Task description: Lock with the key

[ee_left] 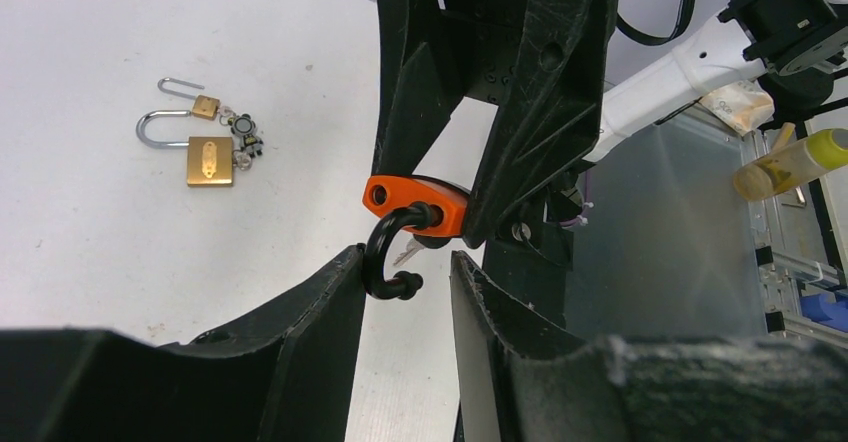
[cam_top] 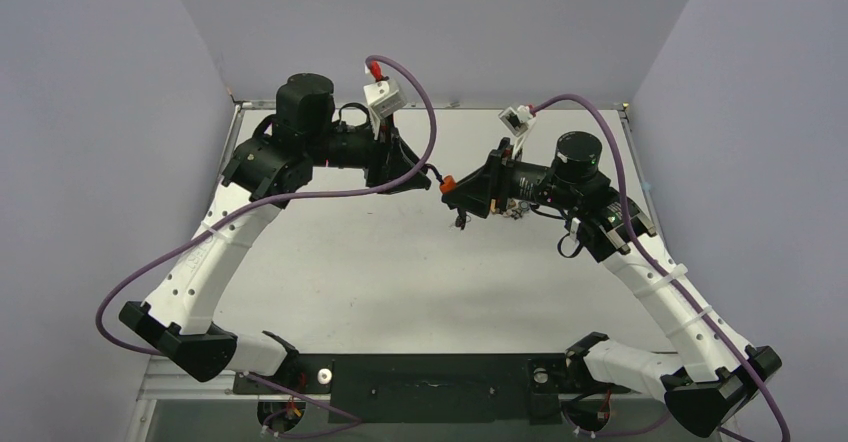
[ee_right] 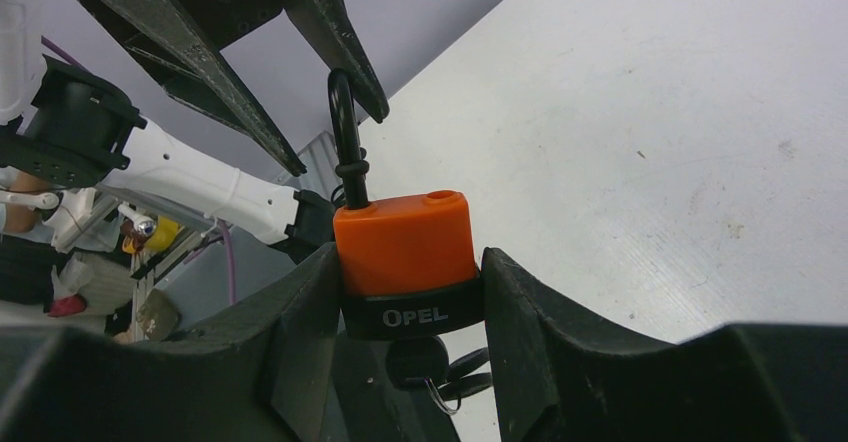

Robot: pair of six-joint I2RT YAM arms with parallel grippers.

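An orange lock body marked OPEL is clamped in my right gripper. Its curved black shackle is swung out: one end sits in the body, the other hangs free, and a hole in the orange face is empty. Beneath the body hang dark-headed keys with a ring; a silver key shows in the left wrist view. My left gripper is part open, with the shackle between its fingers. One finger lies against or right beside the shackle; a gap separates the other from it.
Two brass padlocks, one large and one small, lie on the white table with their shackles open beside a small bunch of keys. Much of the table is clear.
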